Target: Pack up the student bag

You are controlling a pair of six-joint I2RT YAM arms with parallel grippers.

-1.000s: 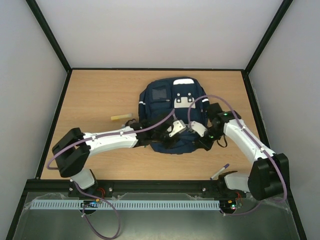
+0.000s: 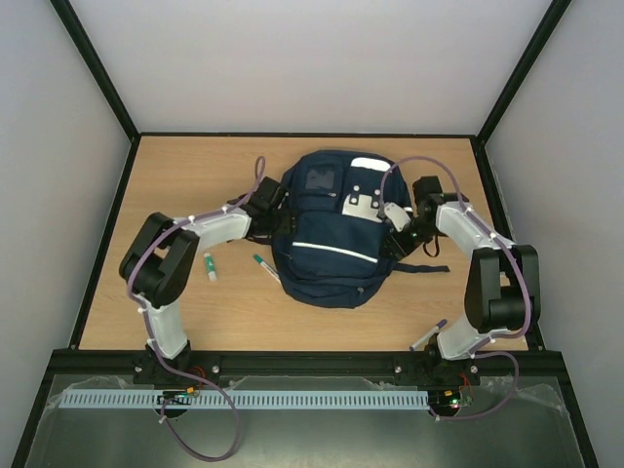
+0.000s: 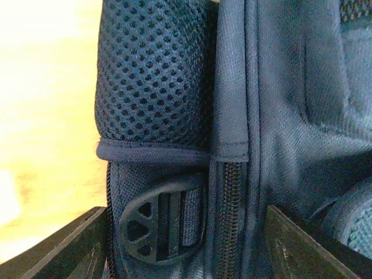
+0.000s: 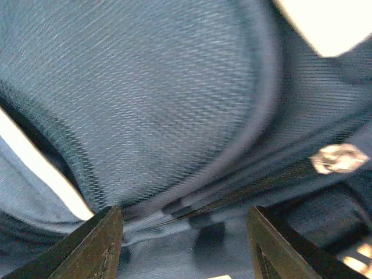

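A dark navy backpack (image 2: 336,263) lies flat on the middle of the table, its white-striped front facing up. At the bag's left edge, my left gripper (image 2: 291,222) is open. The left wrist view shows its fingers spread over the bag's side, near a mesh pocket (image 3: 154,75), a black plastic buckle (image 3: 142,224) and a zip (image 3: 230,215). My right gripper (image 2: 390,244) stands open at the right edge of the bag. Between its fingers in the right wrist view lies navy fabric (image 4: 186,232), with a zip seam and blurred pale puller (image 4: 337,158) beside it.
A green-capped white glue stick (image 2: 210,266) and a teal-ended marker (image 2: 265,266) lie left of the bag. Near the front right edge rests a purple-ended marker (image 2: 429,333). A strap (image 2: 421,268) sticks out rightward. The table's back left is clear.
My left gripper has moved from over the bag's lower front to its left edge. The right gripper has shifted slightly up along the right side. The yellow item at left is now hidden from the top view.
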